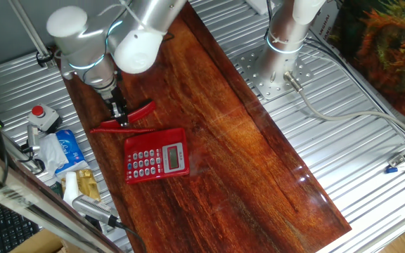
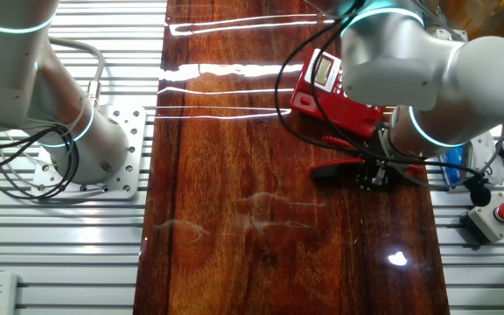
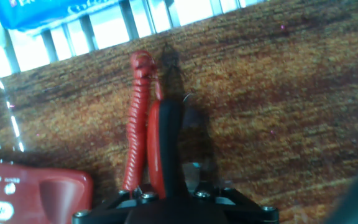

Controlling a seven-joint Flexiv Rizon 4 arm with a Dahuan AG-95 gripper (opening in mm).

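Observation:
A red telephone base (image 1: 164, 144) with keypad and small display lies on the wooden table, its corner showing in the wrist view (image 3: 42, 186). Off its cradle, the red-and-black handset (image 1: 145, 111) rests on the wood beside the base. Its coiled red cord (image 3: 136, 127) runs alongside it in the wrist view. My gripper (image 1: 120, 121) is low over the handset, pointing down. In the wrist view the handset (image 3: 156, 155) reaches in beneath the gripper, roughly between its fingers. Whether they press on it is hidden.
Left of the table are a blue tissue pack (image 1: 67, 149), a red-topped button box (image 1: 42, 118) and a white handheld device (image 1: 83, 200). My own metal arm base (image 1: 276, 67) stands beyond the right edge. The middle of the wooden table (image 1: 238, 161) is clear.

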